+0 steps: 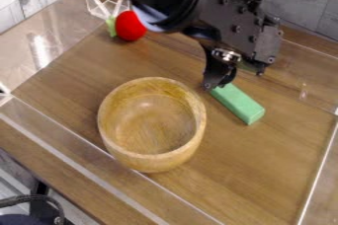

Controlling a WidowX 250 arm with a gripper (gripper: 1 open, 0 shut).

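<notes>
My gripper (222,66) reaches down from the top of the camera view, dark and bulky, above the far end of a green block (238,104) lying on the wooden table (238,185). Whether its fingers are open or shut is hard to tell. A wooden bowl (152,135) sits left of the block, nearer the front.
A red round object (129,28) with some green beside it sits at the back left, near a white wire item (103,6). Tiled walls border the back. The table's right and front are clear.
</notes>
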